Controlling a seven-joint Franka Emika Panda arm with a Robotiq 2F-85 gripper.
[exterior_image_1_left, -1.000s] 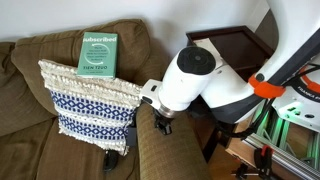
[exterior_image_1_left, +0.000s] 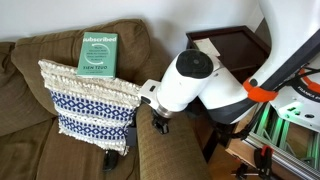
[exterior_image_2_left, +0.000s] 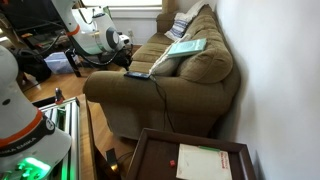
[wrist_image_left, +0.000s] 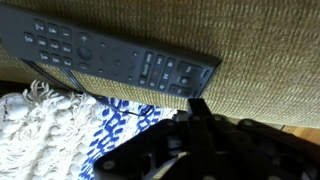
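A black remote control (wrist_image_left: 110, 52) lies on the brown fabric of the sofa, slanting across the upper wrist view with its buttons facing the camera. My gripper is shut, its dark fingertips right by the remote's right-hand end; whether they touch it I cannot tell. Nothing shows between the fingers. From the first exterior view, the gripper (exterior_image_1_left: 160, 124) is low over the sofa's armrest (exterior_image_1_left: 168, 155), and the arm covers part of what lies beneath. A dark, long shape, probably the remote (exterior_image_2_left: 138, 75), rests on the armrest in the second exterior view.
A blue-and-white fringed pillow (exterior_image_1_left: 95, 108) leans on the sofa beside the armrest, a green book (exterior_image_1_left: 97, 54) above it. A thin cable (exterior_image_2_left: 167, 105) hangs down the sofa's side. Beyond the armrest stands a brown tray (exterior_image_2_left: 155, 155) holding a flat white item with red lettering (exterior_image_2_left: 203, 163).
The arm has shifted slightly, its rounded black-capped joint sitting a little lower than about a second ago. The pillow and the green book have stayed in place.
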